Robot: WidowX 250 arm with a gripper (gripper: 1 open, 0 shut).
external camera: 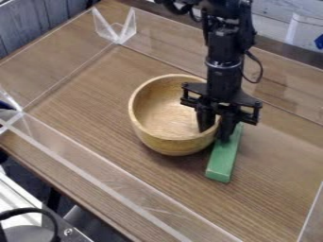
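A wooden bowl (158, 115) sits in the middle of the table. A long green block (221, 163) lies along its right side, its far end under my gripper (217, 125). The black gripper hangs over the bowl's right rim, fingertips low beside the rim and the block. I cannot see clearly whether anything is between the fingers.
The wooden table (94, 161) has clear plastic pieces at its edges, one upright at the back left. Bare surface lies left of the bowl and at the front right. A black cable and white object occupy the bottom left corner.
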